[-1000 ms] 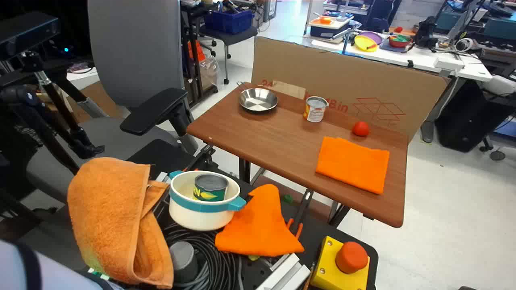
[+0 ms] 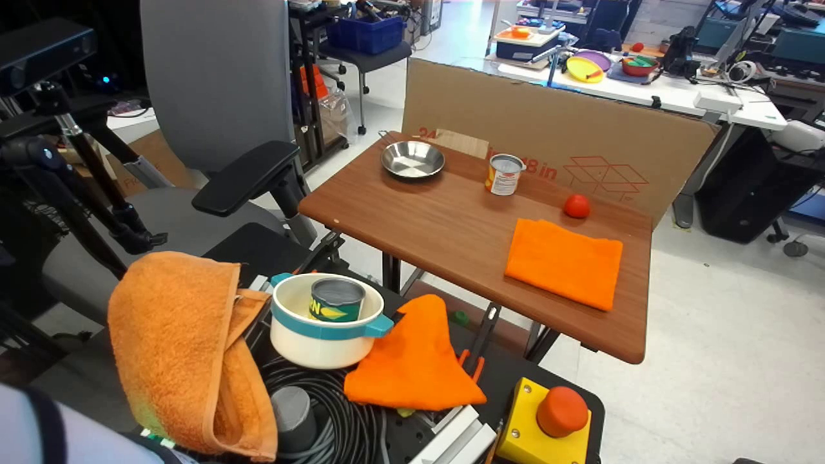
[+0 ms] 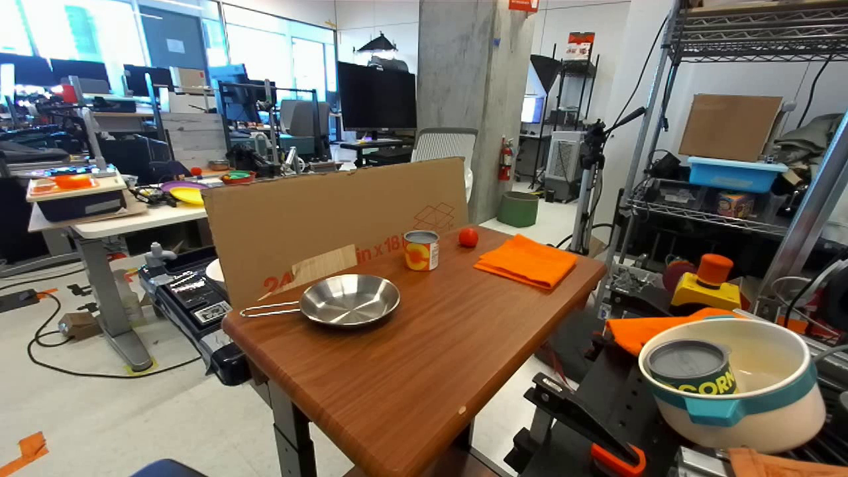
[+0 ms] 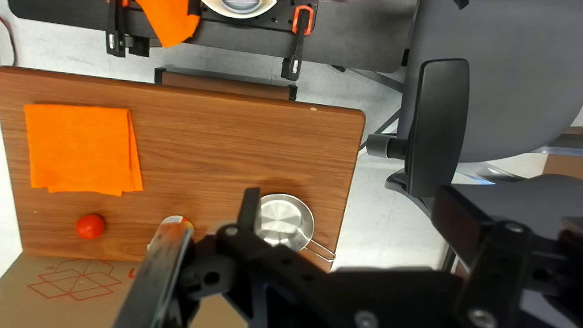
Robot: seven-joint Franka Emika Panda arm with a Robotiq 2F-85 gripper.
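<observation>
My gripper appears only in the wrist view, its fingers wide apart and nothing between them. It hangs above the far left part of the brown table [image 2: 402, 209]. A steel pan [image 3: 350, 301] with a wire handle sits there. Beside the cardboard stands a can [image 2: 504, 176] with a peach label; the gripper partly covers it in the wrist view. A red tomato [image 4: 90, 226] lies further along. Near it rests a folded orange cloth [image 2: 564, 263]. On the black bench, a cream and teal pot [image 2: 325, 344] holds a corn can [image 3: 691, 366].
A cardboard sheet [image 2: 557, 127] walls the table's far side. A grey chair [image 2: 220, 93] stands at its left end. The bench also carries another orange cloth [image 2: 417, 363], a terry towel [image 2: 178, 348] and a red stop button [image 2: 562, 411]. The table's near left part is clear.
</observation>
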